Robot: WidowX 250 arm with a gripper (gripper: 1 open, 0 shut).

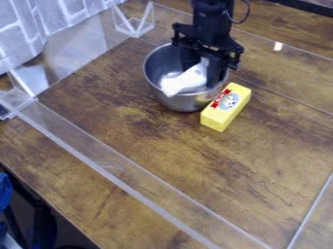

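Observation:
A steel bowl (166,96) sits on the wooden table (117,165) in the upper middle of the camera view. A white object (182,82) lies tilted inside it. My black gripper (202,64) reaches over the back right of the bowl, at the white object's upper end, and looks shut on it; the fingertips are dark and partly hidden. A yellow box (224,111) with a red and white label lies just right of the bowl, in front.
Clear plastic strips or walls run along the left and right of the table. A grey cloth with a white brick-like pattern is at the top left. The front and right of the table are mostly bare.

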